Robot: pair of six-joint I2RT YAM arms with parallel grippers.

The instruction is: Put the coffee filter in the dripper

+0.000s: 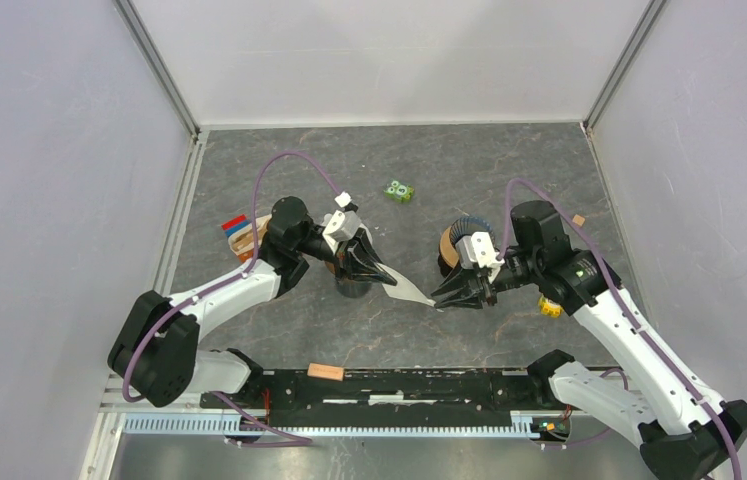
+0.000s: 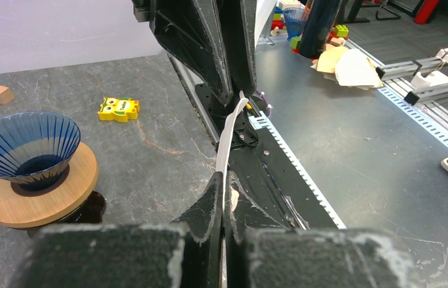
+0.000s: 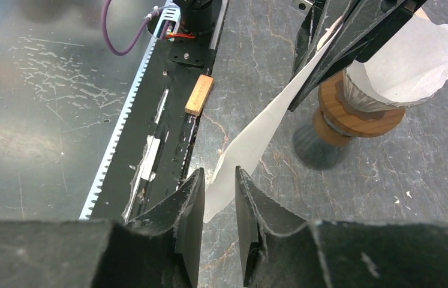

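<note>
A flat white paper filter [image 1: 404, 287] is held edge-on in my left gripper, whose fingers are shut on it. My right gripper is part open at the filter's free lower end, a finger on either side of the paper. A blue ribbed dripper [image 2: 23, 141] on a wooden ring [image 2: 71, 192] stands on the right of the table, partly behind my right arm in the top view. A second dripper [image 3: 368, 123] with a paper in it stands on a glass server under my left arm.
A yellow toy [image 2: 119, 110], a small wooden cube [image 2: 0, 94], a green toy [image 1: 399, 191] and a striped item [image 1: 239, 240] lie around. A wooden block [image 1: 326, 371] lies on the front edge. The back middle is fairly clear.
</note>
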